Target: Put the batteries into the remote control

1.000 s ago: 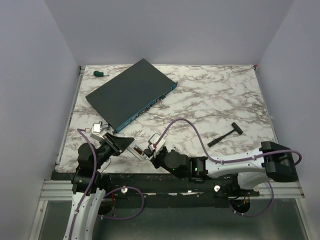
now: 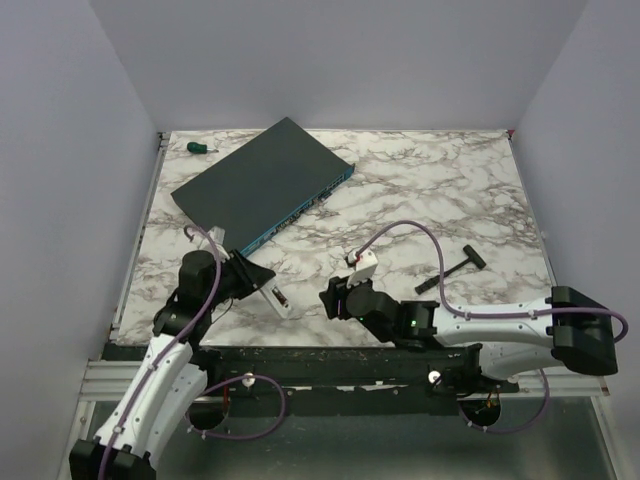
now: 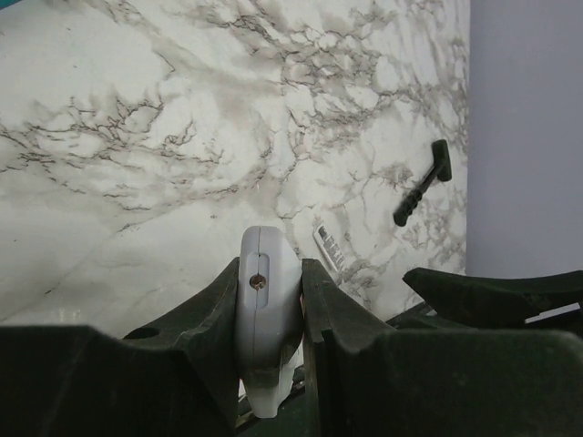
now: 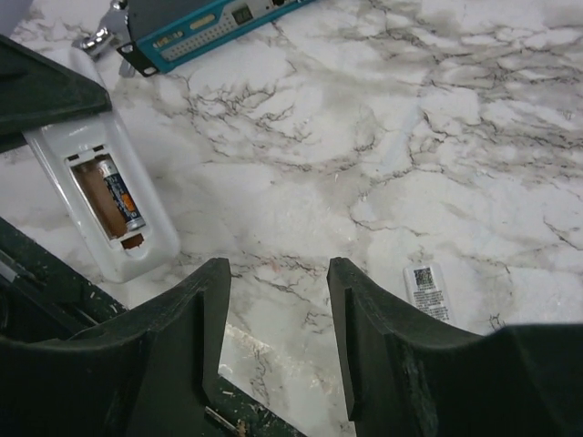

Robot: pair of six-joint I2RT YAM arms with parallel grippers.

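Note:
My left gripper [image 2: 258,275] is shut on the white remote control [image 3: 266,300] at the lower left of the table. In the right wrist view the remote's open compartment [image 4: 94,191] holds one battery [image 4: 124,196], with bare space beside it. My right gripper hangs to the right of the remote, apart from it, its fingers open with nothing visible between them. A small white pack [image 4: 425,293], its contents unclear, lies on the marble below and right of that gripper.
A dark flat case [image 2: 260,180] with a teal edge fills the back left. A green screwdriver [image 2: 197,148] lies at the far left, a black hammer [image 2: 450,270] at the right. The table's back right is clear.
My right gripper has drawn back rightward from the remote. The left arm has shifted slightly, still holding the remote.

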